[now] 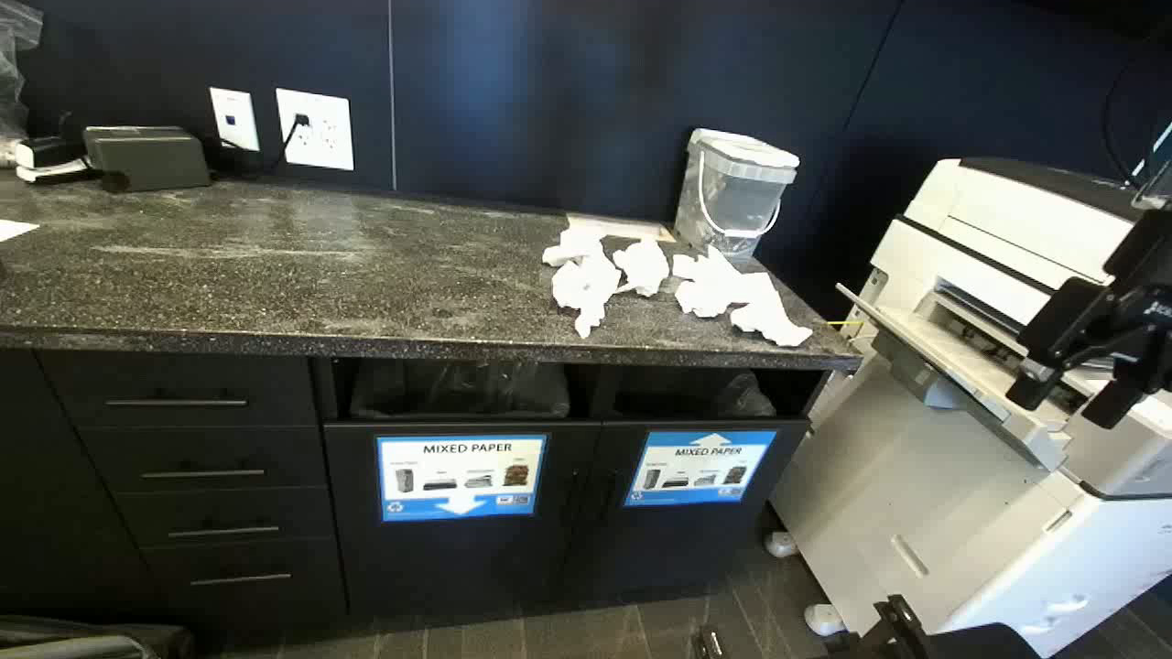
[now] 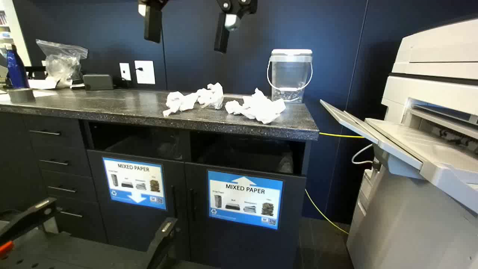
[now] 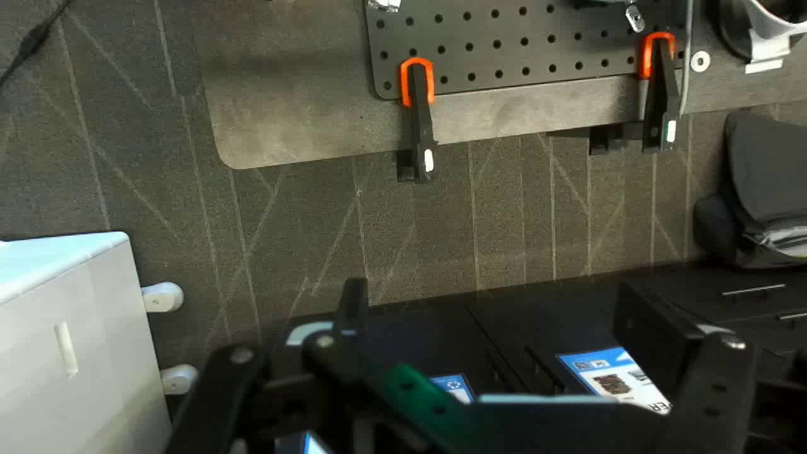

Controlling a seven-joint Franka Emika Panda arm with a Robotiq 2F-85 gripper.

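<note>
Several crumpled white paper pieces point(image 1: 588, 280) lie at the right end of the dark speckled countertop. In exterior view 2 they form two groups, one left pile point(image 2: 195, 99) and one right pile point(image 2: 257, 107). My gripper point(image 2: 187, 40) hangs high at the top of that view, above the counter, open with its two fingers wide apart. In exterior view 1 the gripper point(image 1: 1060, 401) appears at the right, in front of the printer. The wrist view shows nothing between the fingers; the papers are not seen there.
A clear lidded bucket point(image 2: 291, 74) stands behind the papers. Under the counter are two bin slots point(image 2: 248, 152) with "Mixed Paper" signs point(image 2: 245, 199) below. A white printer point(image 1: 989, 329) stands at the right. Two orange-tipped clamps point(image 3: 421, 121) grip the table edge. The counter's middle is clear.
</note>
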